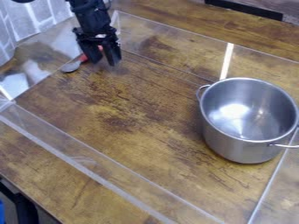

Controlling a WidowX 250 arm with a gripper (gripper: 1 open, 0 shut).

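Observation:
My black gripper (98, 51) is low over the back left of the wooden table, at a spoon (73, 65) with a metal end and a red part (86, 57). The red part is partly hidden by the gripper, and I cannot tell whether the fingers are open or shut on it. A large steel pot (243, 114) with two side handles stands at the right, well apart from the gripper.
The wooden table (128, 140) is clear across the middle and front, with pale edges of see-through plastic on it. A transparent or shiny surface (21, 61) edges the far left, and a dark object (12, 210) sits at the front left corner.

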